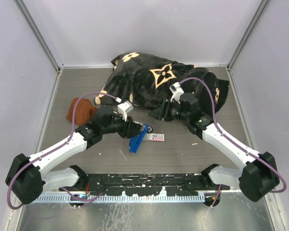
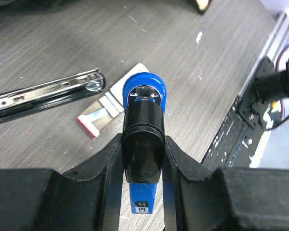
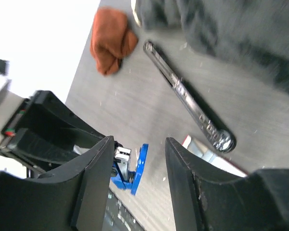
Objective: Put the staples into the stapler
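Observation:
My left gripper is shut on a blue-and-black tool (image 2: 144, 156), which looks like a small stapler with metal inside its blue end. In the top view the tool (image 1: 137, 139) slants over the table's middle. Apart from it, to the upper right, my right gripper (image 1: 159, 112) has its fingers parted. The gap between the right fingers is empty; the tool's blue end (image 3: 139, 169) shows below and beyond it. A white-and-red staple pack (image 1: 156, 137) lies flat to the tool's right, with pale strips on it (image 2: 106, 108).
A long black bar with a metal channel (image 3: 190, 102) lies behind the pack; I cannot tell what part it is. The dark patterned blanket (image 1: 164, 74) fills the back, and a brown cloth (image 1: 79, 110) lies at left. Bare table (image 1: 178, 159) shows in front.

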